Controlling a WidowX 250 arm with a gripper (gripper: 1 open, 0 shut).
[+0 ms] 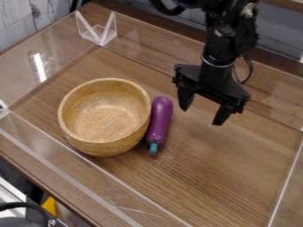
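Observation:
My black gripper (pixel 205 103) hangs above the wooden table at the upper middle, its fingers apart and nothing visible between them. To its lower left a purple eggplant-like object (pixel 159 121) with a teal end lies upright along the right side of a round tan bowl (pixel 89 93). The bowl looks empty. The gripper is apart from both.
A clear plastic V-shaped piece (pixel 98 28) stands at the back left. The table (pixel 225 168) is bare on the right and in front. A raised edge runs along the back right, and dark items with a bit of yellow sit at the lower left corner.

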